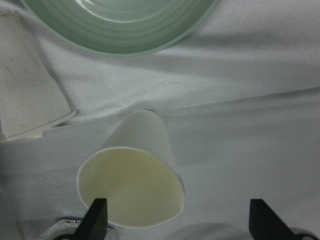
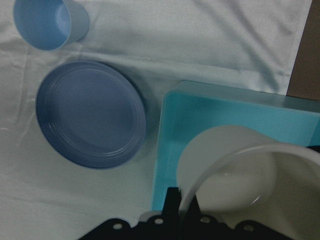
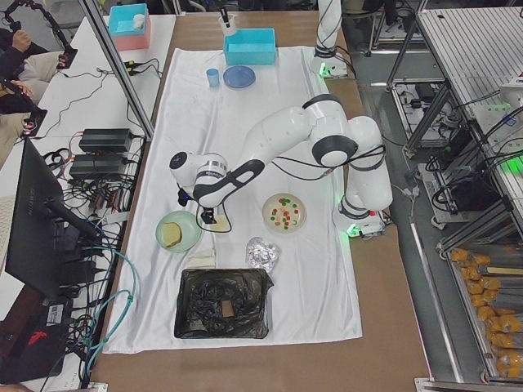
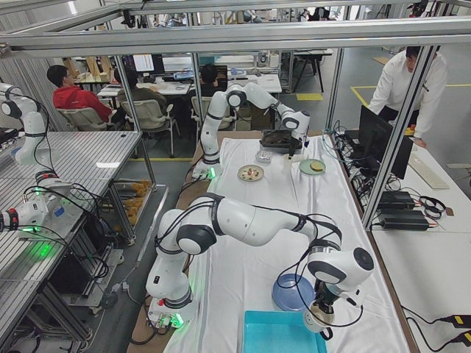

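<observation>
My right gripper is shut on the rim of a white cup (image 2: 225, 170), held over the edge of a turquoise bin (image 2: 200, 115). A blue plate (image 2: 90, 115) and blue cup (image 2: 50, 22) lie beside the bin. My left gripper is open above a pale cup (image 1: 132, 180) standing upright on the cloth, close to a green plate (image 1: 115, 37) with a yellow piece on it in the camera left view.
A black-lined tray (image 3: 221, 302), a foil packet (image 3: 261, 253), a plate with colored bits (image 3: 283, 212) and pale flat paper (image 1: 27, 85) share the table. The middle of the cloth has my left arm reaching over it.
</observation>
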